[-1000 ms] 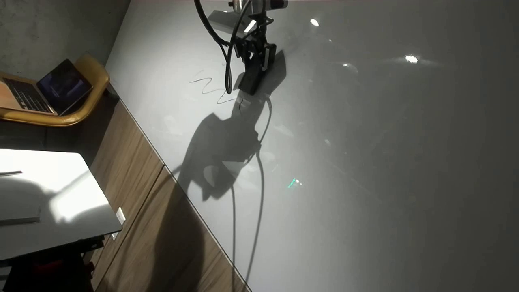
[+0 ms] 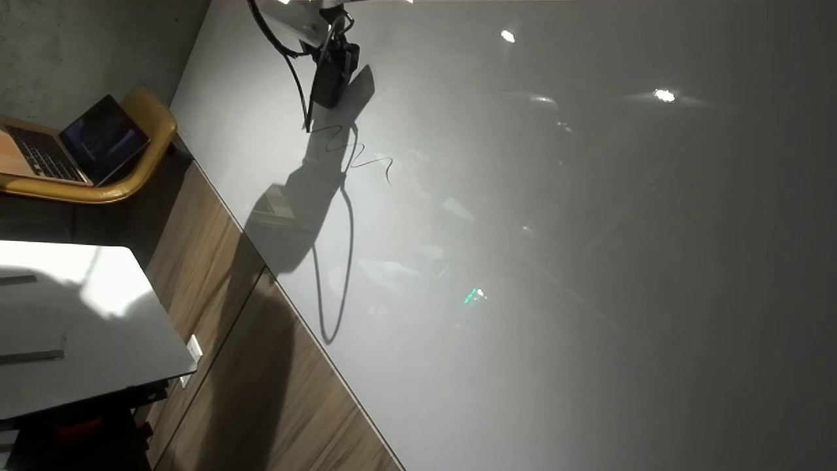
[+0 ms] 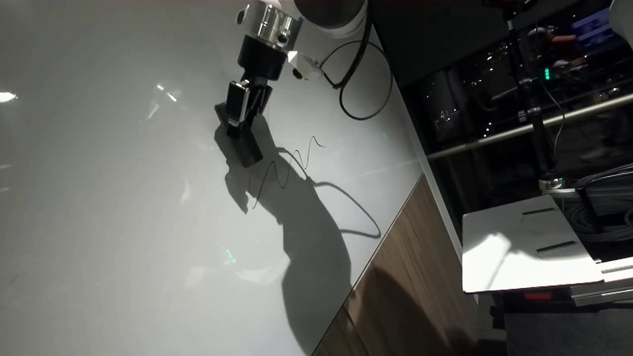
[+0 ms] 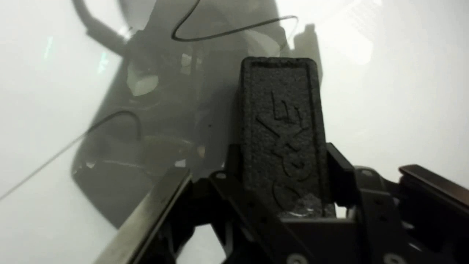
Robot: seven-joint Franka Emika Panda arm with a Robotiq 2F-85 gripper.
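Note:
A dark block-shaped eraser [image 4: 283, 118] with lettering pressed into its top sits between the fingers of my gripper, which is shut on it. In exterior view 2 the eraser [image 3: 246, 148] slants out below the gripper [image 3: 242, 121], close to the whiteboard [image 3: 118, 207]. Whether it touches the board I cannot tell. A thin wavy black line [image 3: 289, 175] runs on the board beside the eraser. Exterior view 1 has the gripper [image 2: 335, 67] at the top, just above the line [image 2: 357, 146]; stretches of the line [image 4: 233, 31] also cross the wrist view.
Bare board spreads widely to the right in exterior view 1. Wooden panelling [image 2: 235, 314] borders it at lower left, near a white table [image 2: 86, 330] and a yellow chair [image 2: 149, 118] bearing a laptop [image 2: 102, 141]. A cable loop [image 3: 388, 77] hangs beside the arm.
In exterior view 1 my gripper has moved left and upward with the eraser, and its shadow has shifted left too. The wavy line looks the same.

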